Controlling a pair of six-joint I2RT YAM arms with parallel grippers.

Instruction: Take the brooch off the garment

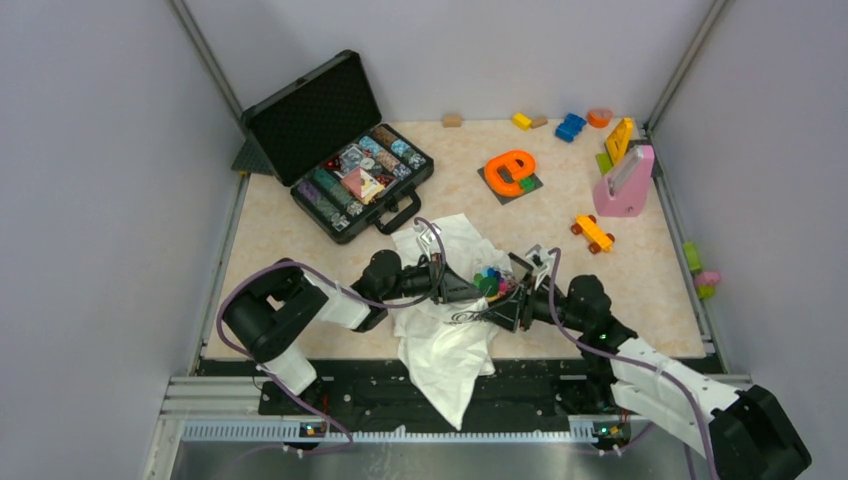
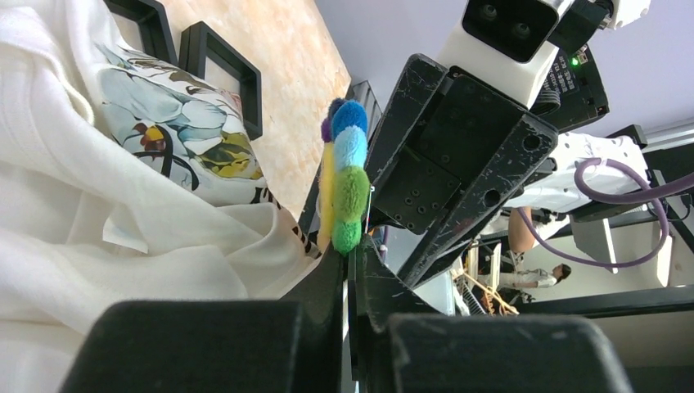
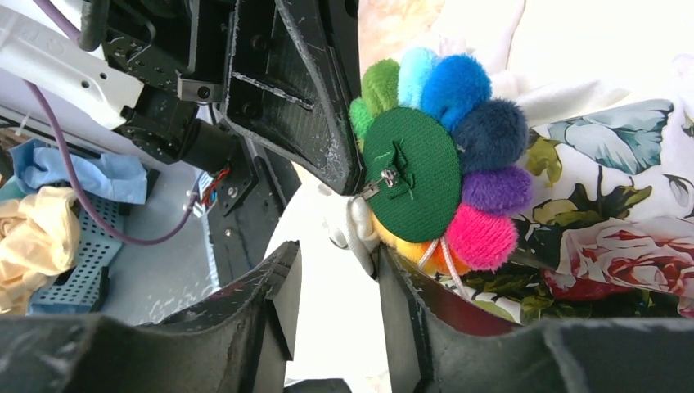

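A brooch of rainbow pompoms with a green felt back (image 3: 409, 172) and a metal pin faces the right wrist view, edge-on in the left wrist view (image 2: 350, 196). It is against the white floral-print garment (image 1: 445, 370). My left gripper is shut at the brooch's lower edge in its own view; what is between its tips is hidden. My right gripper stands part open below the brooch, with white cloth and cord just beyond its fingertips.
An open black case (image 1: 315, 200) lies at the back left. An orange track toy (image 1: 510, 165), a toy car (image 1: 590, 228) and a pink object (image 1: 620, 200) sit at the back and right. Small black frames (image 2: 254, 106) lie beside the garment.
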